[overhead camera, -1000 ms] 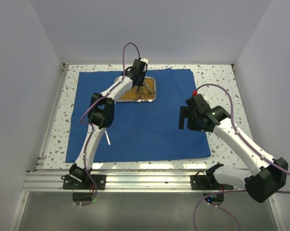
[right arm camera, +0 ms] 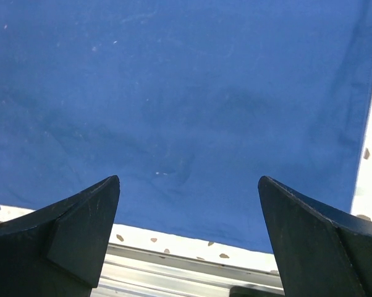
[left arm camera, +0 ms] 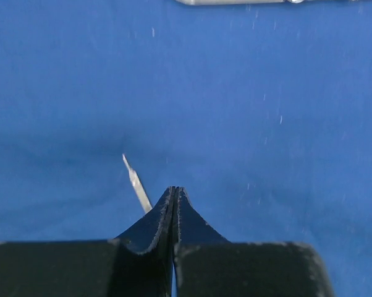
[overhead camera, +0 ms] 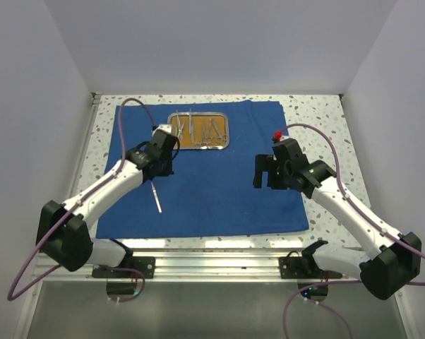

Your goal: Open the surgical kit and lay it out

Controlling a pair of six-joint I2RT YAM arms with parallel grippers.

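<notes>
A slim silver scalpel-like tool (overhead camera: 156, 196) lies on the left part of the blue cloth, and its pointed end (left arm camera: 136, 185) shows in the left wrist view, partly covered by my gripper. Just beyond that end is my left gripper, shut, with nothing visible between its fingers. The metal tray (overhead camera: 227, 131) sits at the back of the cloth. Inside it are several instruments, including a slender one (overhead camera: 191, 127) and scissor-like tools (overhead camera: 217, 129). My right gripper stands open and empty over the right side of the cloth.
The unfolded blue cloth (overhead camera: 212, 198) covers most of the speckled table (overhead camera: 332, 141), and its middle and front are bare. A metal rail (overhead camera: 219, 260) runs along the front edge. Grey walls stand at the back and sides.
My left arm has swung from over the tray toward the front left, uncovering the instruments there. The right gripper has shifted slightly left. The tray and the tool on the cloth have stayed put.
</notes>
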